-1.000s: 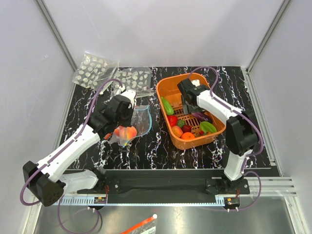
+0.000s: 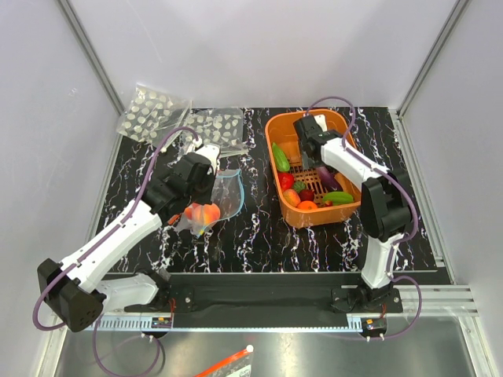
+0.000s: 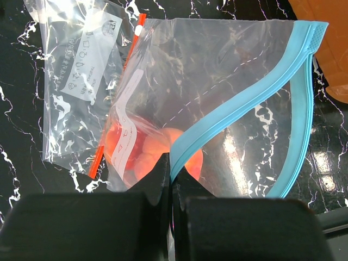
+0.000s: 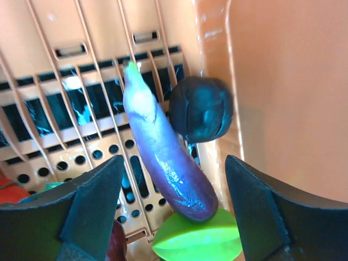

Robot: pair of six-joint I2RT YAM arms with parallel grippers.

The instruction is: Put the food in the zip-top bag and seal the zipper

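My left gripper is shut on the blue zipper edge of a clear bag, which holds round orange-red food. In the right wrist view my right gripper stands open inside the orange bin, over a purple eggplant; a dark round item lies beside it, and a green pepper below. The bin also shows a cucumber, red and orange produce and other items.
Flat clear bags with spotted patterns lie at the back left. Bare black marble shows between the bag and the bin and along the front.
The bin has shifted and turned a little to the right, and my right arm has moved slightly upward and rightward in the top view. The left arm is still.
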